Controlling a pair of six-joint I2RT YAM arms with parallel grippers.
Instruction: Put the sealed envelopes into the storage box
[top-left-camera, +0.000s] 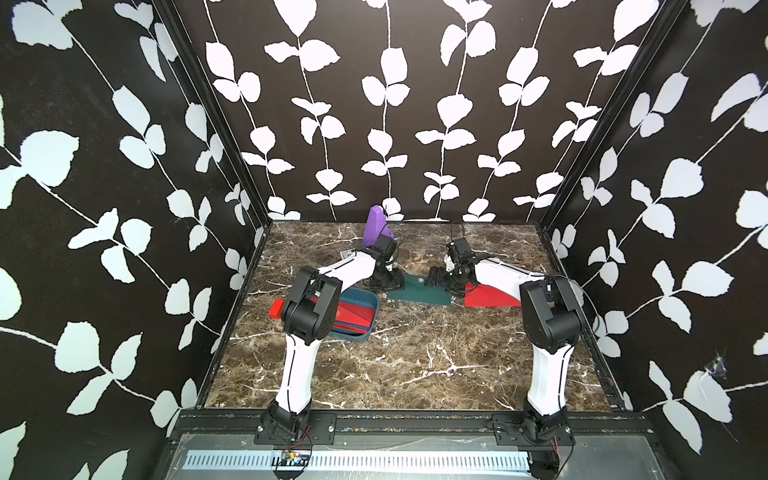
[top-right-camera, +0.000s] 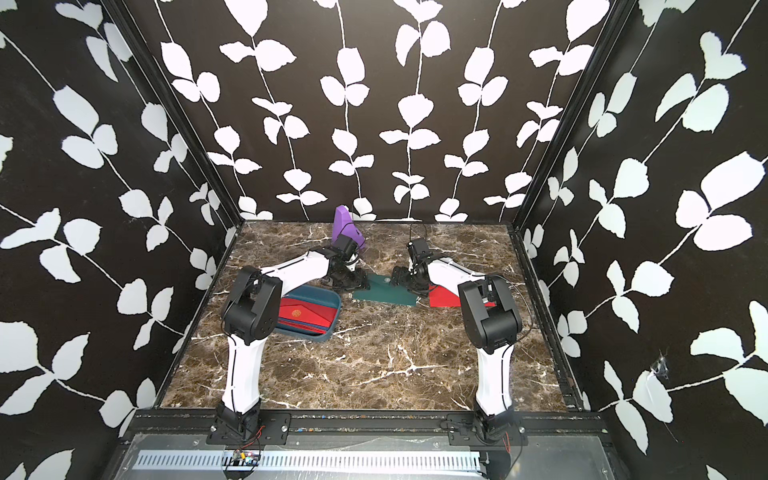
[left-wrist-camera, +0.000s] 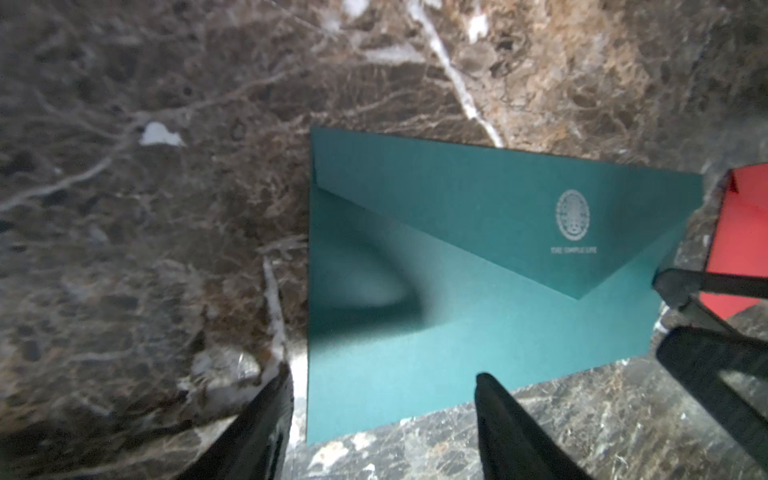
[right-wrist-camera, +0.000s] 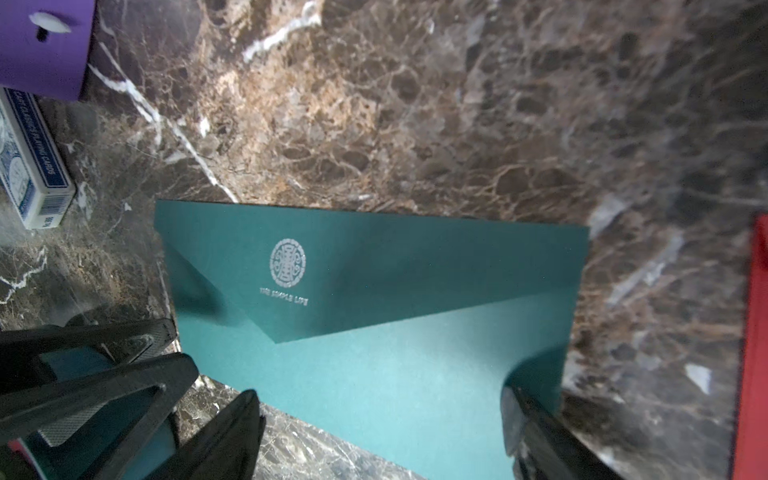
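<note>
A teal envelope (left-wrist-camera: 480, 312) (right-wrist-camera: 376, 360) lies flat on the marble table, with a sealed flap and a printed emblem. My left gripper is over its left part and my right gripper over its right part, both with fingers apart and nothing visibly between them. The blue storage box (top-right-camera: 308, 332) stands to the left, holding red envelope material (top-right-camera: 304, 313). Another red envelope (top-left-camera: 492, 296) lies right of the teal one, partly under my right arm.
A purple object (top-left-camera: 376, 220) stands at the back, with a playing-card box (right-wrist-camera: 36, 160) near it. A small red item (top-left-camera: 277, 308) is left of the storage box. The front middle of the table (top-left-camera: 432, 368) is clear.
</note>
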